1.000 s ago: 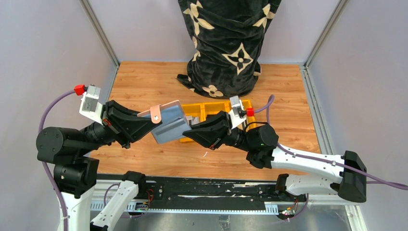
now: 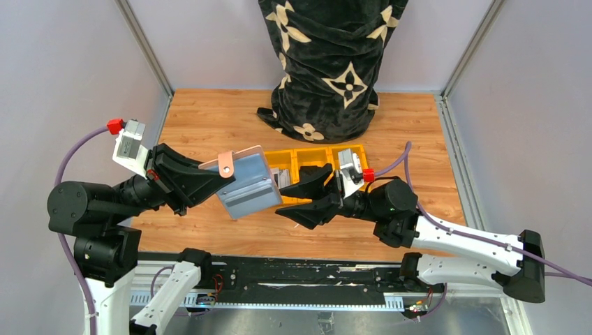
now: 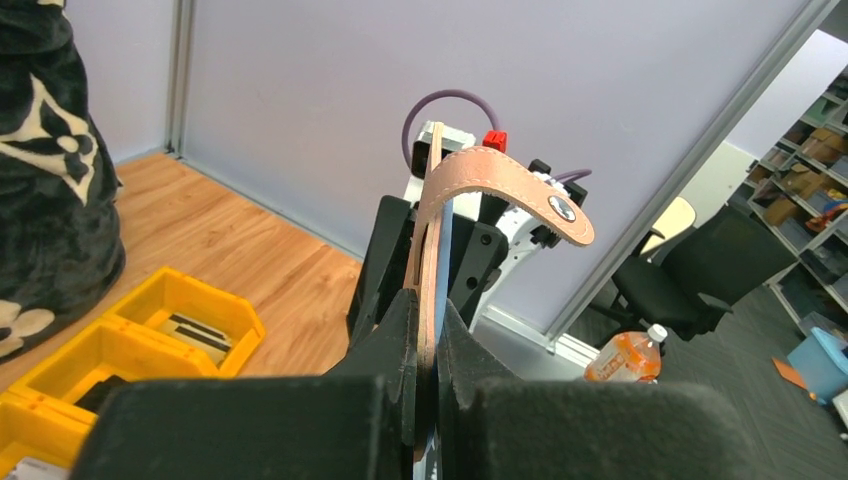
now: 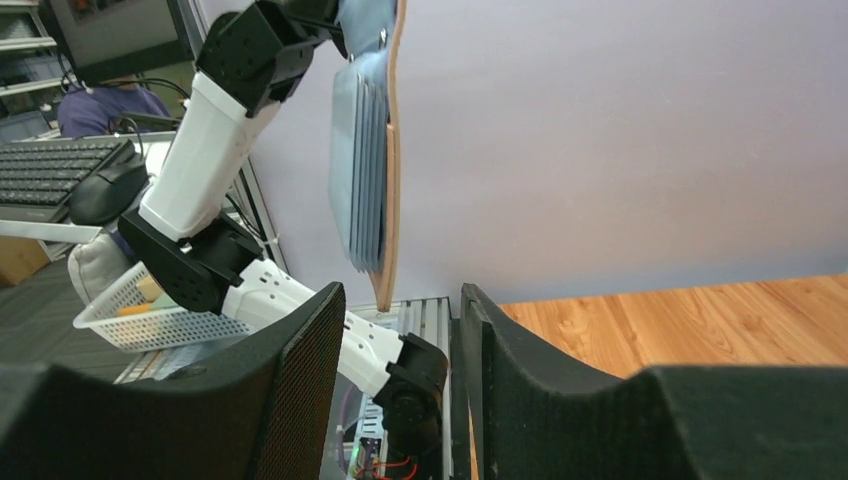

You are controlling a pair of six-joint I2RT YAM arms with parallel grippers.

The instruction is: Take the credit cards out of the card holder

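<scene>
The card holder (image 2: 253,190), pale blue inside with a tan cover and snap strap (image 3: 500,175), hangs in the air. My left gripper (image 2: 225,181) is shut on its upper left part. To its right stands my right gripper (image 2: 280,200), open and empty, with its fingertips close to the holder's right edge. In the right wrist view, the holder's stacked blue leaves (image 4: 362,170) show edge-on, above and beyond the spread fingers (image 4: 300,375). No card can be made out clearly within the leaves.
Behind the grippers a yellow divided tray (image 2: 307,149) lies on the wooden table (image 2: 216,115), partly hidden, with small light and dark items inside. A dark patterned fabric-covered object (image 2: 328,77) fills the back middle.
The right gripper was shut at the holder's lower right edge a second ago. It has opened and drawn back slightly to the right. Holder and left gripper have barely moved.
</scene>
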